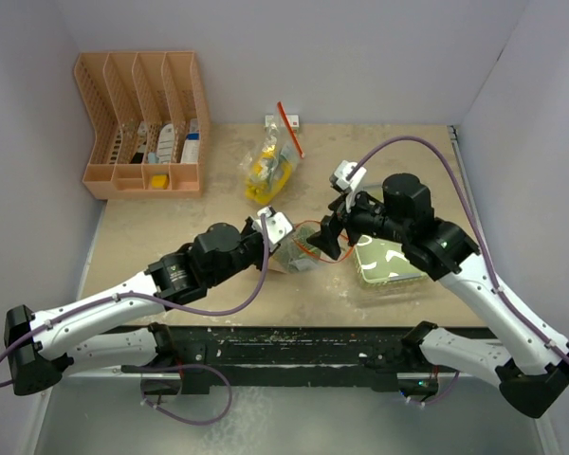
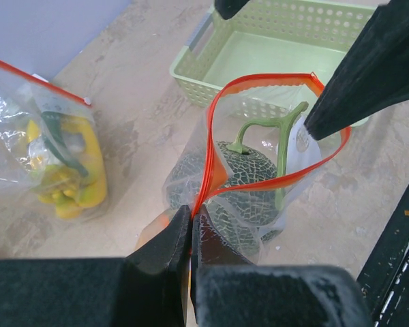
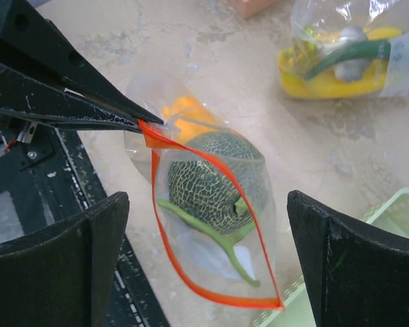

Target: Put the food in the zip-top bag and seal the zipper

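Note:
A zip bag with orange zipper holds a netted melon, a green vegetable and something orange. My left gripper is shut on the bag's zipper edge at one corner; the bag's mouth gapes. My right gripper is open just over the bag's mouth, its fingers either side of it. A second zip bag with yellow and green food stands at the back middle.
A pale green basket sits on the right, beside the held bag. A peach divided organiser is at the back left. Bare table shows at left.

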